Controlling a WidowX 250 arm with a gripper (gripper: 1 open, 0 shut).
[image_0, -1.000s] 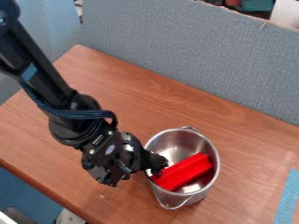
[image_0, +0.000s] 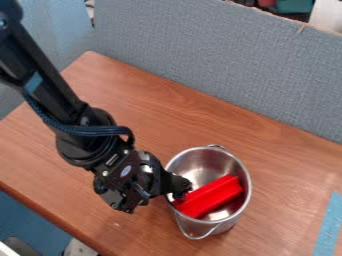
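Note:
A red object (image_0: 211, 195), long and angular, lies tilted inside a steel pot (image_0: 214, 153) with a handle, at the lower middle right of the camera view. My black gripper (image_0: 179, 187) reaches over the pot's left rim, its tip at or very near the left end of the red object. The fingertips are dark and partly hidden, so their exact spread and any contact are hard to make out.
The wooden table (image_0: 134, 110) is clear behind and right of the pot. A grey padded wall (image_0: 214, 70) runs along the back. A light blue strip (image_0: 327, 225) lies at the right edge.

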